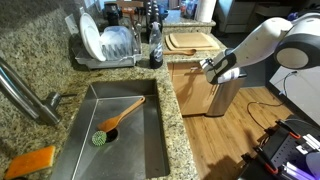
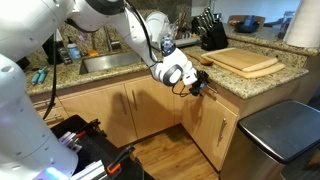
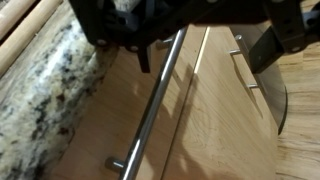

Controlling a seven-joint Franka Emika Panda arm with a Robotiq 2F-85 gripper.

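Observation:
In the wrist view a long metal bar handle runs along a light wood drawer front. My gripper stands open above it, with one dark finger on the counter side of the bar and the other well across on the far side. The bar crosses the space between the fingers, and no grip on it shows. Exterior view 2 has the gripper at the cabinet front, just below the counter edge. Exterior view 1 shows the gripper beside that edge; contact with the handle cannot be made out.
Cutting boards lie on the granite counter above the cabinet. A dark bin stands at the right. The sink holds a wooden-handled brush. Floor before the cabinets is clear.

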